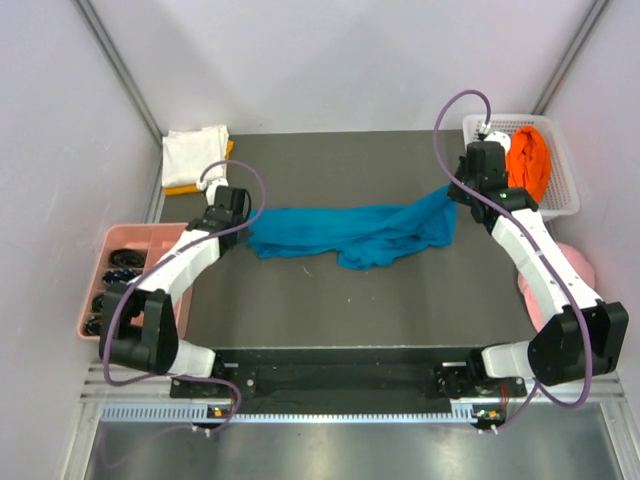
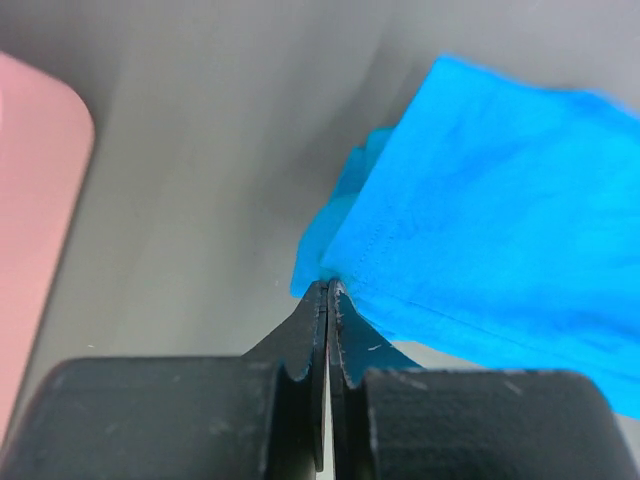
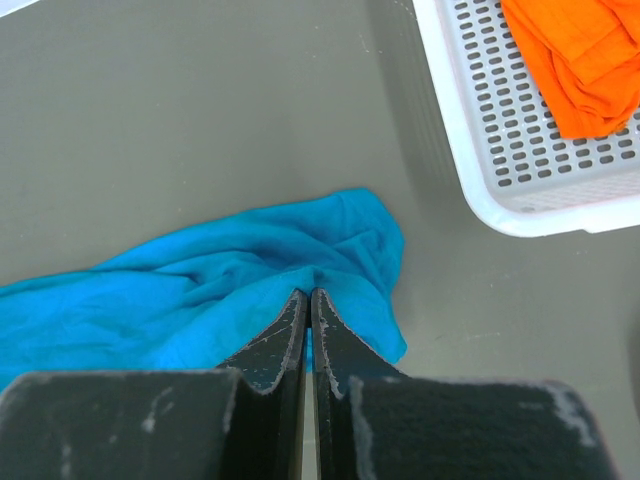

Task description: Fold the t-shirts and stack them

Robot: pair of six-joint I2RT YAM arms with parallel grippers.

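A blue t-shirt (image 1: 350,230) lies stretched sideways across the middle of the table, bunched at its right part. My left gripper is shut at the shirt's left end, on a fold of its cloth (image 2: 470,220). At the other end my right gripper is shut on the blue cloth (image 3: 240,310), with that corner raised in the top view. A white folded stack (image 1: 190,155) with yellow cloth beneath sits at the back left.
A white perforated basket (image 3: 480,180) holding orange cloth (image 3: 570,70) stands at the back right. A pink bin (image 1: 150,240) with dark items is at the left, and a pink object (image 1: 578,260) at the right. Bare table lies behind and in front of the shirt.
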